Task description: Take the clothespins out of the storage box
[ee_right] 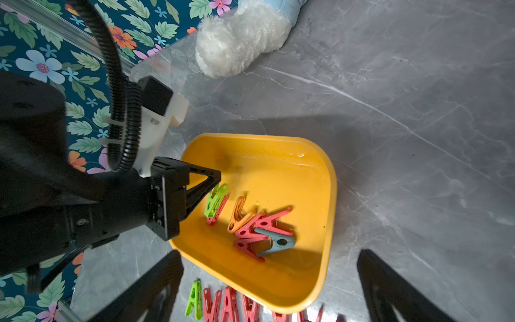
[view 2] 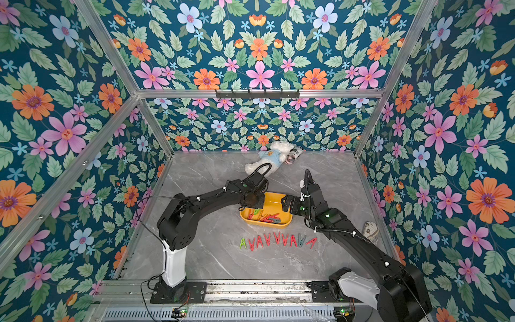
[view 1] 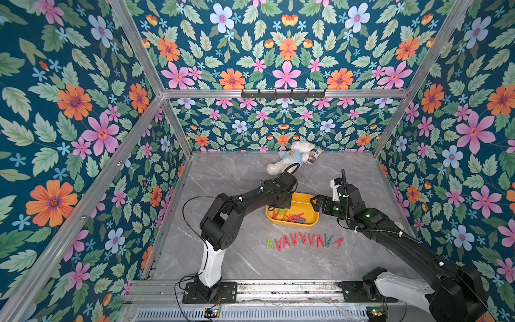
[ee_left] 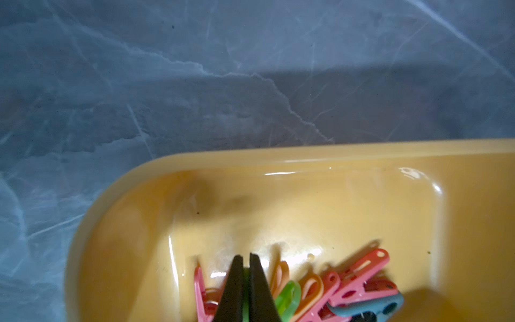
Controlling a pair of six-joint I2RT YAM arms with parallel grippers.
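The yellow storage box (ee_right: 331, 214) stands mid-table. My left gripper is over its left end, shut on a green clothespin; part of the pin shows between the fingers in the left wrist view. A red clothespin (ee_left: 199, 289) lies beside and below it. An orange clothespin (ee_right: 239, 217), several red ones (ee_right: 274, 221) and a grey-blue one (ee_right: 278, 242) lie in a heap on the box floor. In the right wrist view my right gripper is open and empty, its blurred fingers (ee_right: 167, 279) wide apart; it hovers by the box's right side.
In front of the box several clothespins lie in a row, with a green one (view 1: 269, 243) at the left and a red one (view 1: 338, 242) at the right. A white plush toy (view 1: 292, 157) lies behind. Bare table surrounds the row.
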